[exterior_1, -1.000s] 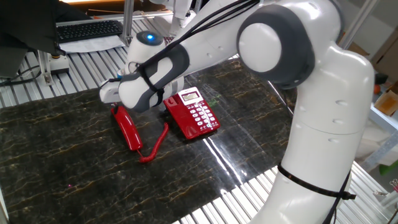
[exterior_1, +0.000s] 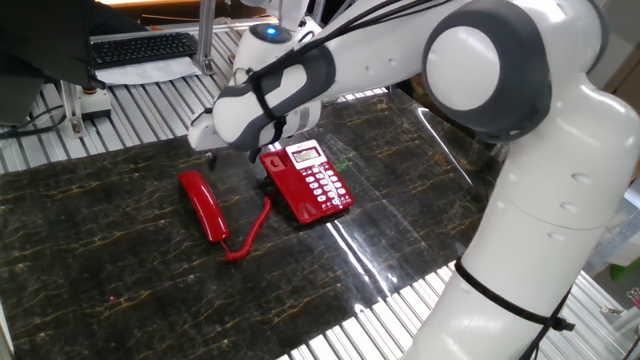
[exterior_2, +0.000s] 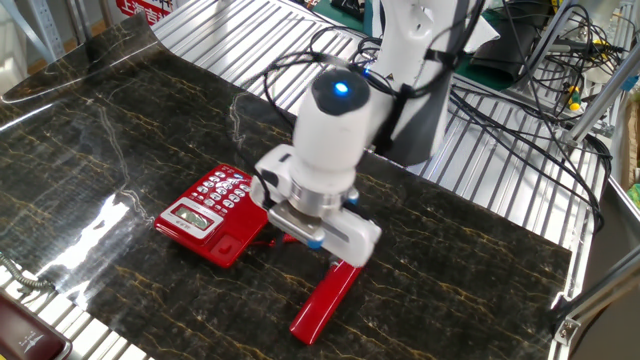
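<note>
A red telephone base (exterior_1: 305, 184) with white keys and a small display lies on the dark marbled table. Its red handset (exterior_1: 204, 206) rests off the base, flat on the tabletop, joined by a coiled red cord (exterior_1: 252, 236). My gripper (exterior_1: 234, 158) hovers above the far side, between handset and base. In exterior view 2 the white hand (exterior_2: 315, 212) covers the handset's near-arm end, while the rest of the handset (exterior_2: 325, 303) shows below it. Two dark fingertips (exterior_1: 212, 160) appear apart under the hand, so it looks open; the space between them is poorly seen.
A keyboard (exterior_1: 145, 47) and white paper sit on the slatted metal surface beyond the table. Black cables (exterior_2: 590, 160) run beside the arm's base. The tabletop (exterior_1: 110, 265) on the handset's outer side is clear.
From above the handset's far end, my gripper has shifted right toward the base in exterior view 1. Phone and handset have stayed put.
</note>
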